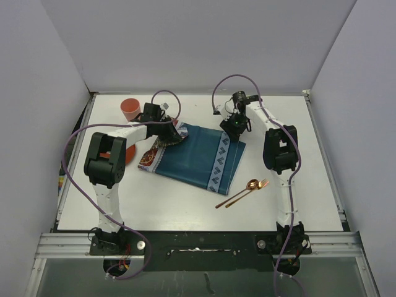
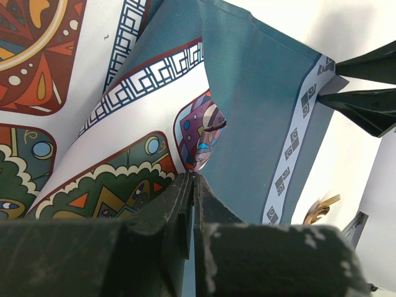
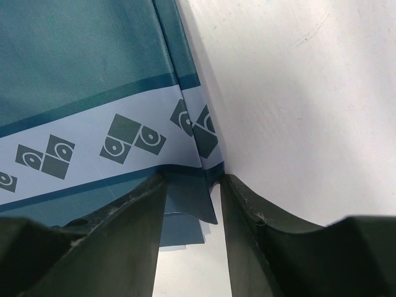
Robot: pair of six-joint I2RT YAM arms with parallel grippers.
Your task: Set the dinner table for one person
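Note:
A teal placemat (image 1: 193, 154) lies askew mid-table, its left part folded over so the patterned side shows. My left gripper is shut on the puckered patterned cloth, which gathers right at its fingertips. At the mat's far right corner, near the white diamond band (image 3: 124, 139), my right gripper stands part open. The corner's folded edge runs between its fingers, with no clear grip visible. A copper spoon (image 1: 252, 184) and a fork (image 1: 262, 184) rest side by side at the front right. The orange cup (image 1: 130, 106) stands back left; an orange plate (image 1: 130, 154) is partly hidden by the left arm.
Bare white table (image 1: 185, 207) spreads in front of the mat and to the right of the cutlery. Both arms reach in from the front, and their looping cables hang over the work area.

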